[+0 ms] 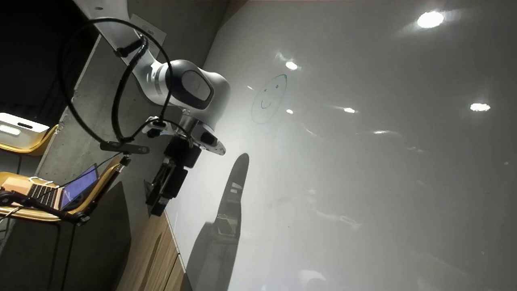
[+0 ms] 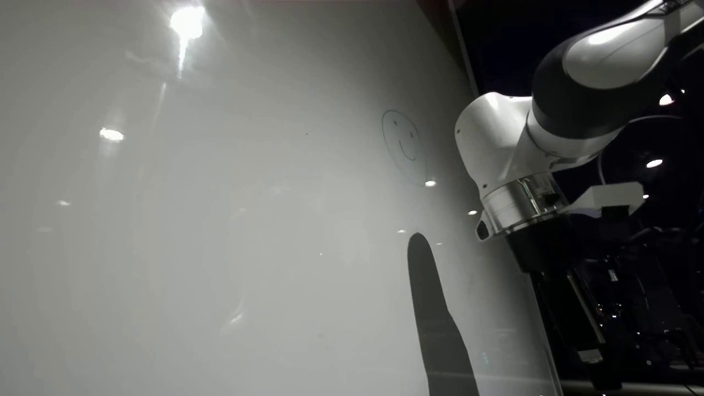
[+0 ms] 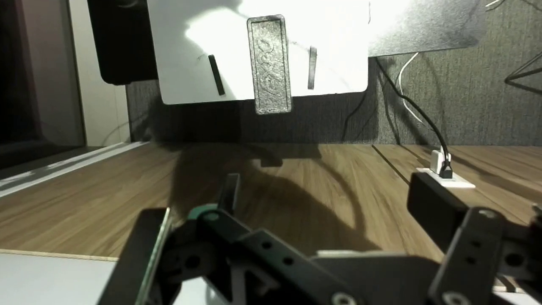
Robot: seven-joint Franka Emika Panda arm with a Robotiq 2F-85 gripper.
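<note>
My gripper stands open, its two dark fingers wide apart with nothing between them in the wrist view. Beside the left finger shows a small green piece [image 3: 200,210], mostly hidden; I cannot tell what it is. A grey block with raised lettering [image 3: 269,66] lies across the edge of a white panel [image 3: 330,71], ahead of the fingers. On the whiteboard [image 1: 378,194] is a green smiley face [image 1: 269,99], seen also as a thin drawing [image 2: 404,146] in the second exterior view. The gripper hangs below and apart from it, by the board's edge.
Wood panelling [image 3: 305,178] borders the board, with a plugged outlet [image 3: 442,170] and cables on the right. A camera bar [image 1: 125,147] on a stand and a chair with a laptop [image 1: 77,186] are left of the arm. Most of the board is clear.
</note>
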